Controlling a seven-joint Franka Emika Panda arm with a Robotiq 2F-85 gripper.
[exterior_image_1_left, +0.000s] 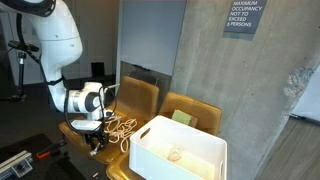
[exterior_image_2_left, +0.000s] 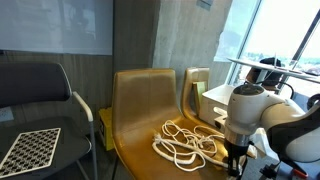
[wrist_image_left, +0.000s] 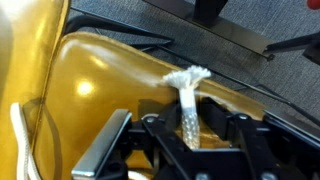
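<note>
A white rope lies in loose loops on the tan chair seat, its pile (exterior_image_1_left: 124, 130) right of my arm in exterior view 1 and its coils (exterior_image_2_left: 186, 141) plain in exterior view 2. Low over the seat's front edge is my gripper. One white rope end (wrist_image_left: 189, 100) runs between its dark fingers in the wrist view and pokes out past the tips. The frames do not settle whether the fingers press on it. In exterior view 1 a small pale piece shows under the gripper (exterior_image_1_left: 95, 143), too blurred to make out.
A large white box (exterior_image_1_left: 150, 158) stands to the right, with a small tan coil (exterior_image_1_left: 175, 155) inside. Behind it, a tan chair (exterior_image_1_left: 207, 113) carries a flat greenish piece leaning against its back. A dark chair (exterior_image_2_left: 50, 115) stands left in exterior view 2.
</note>
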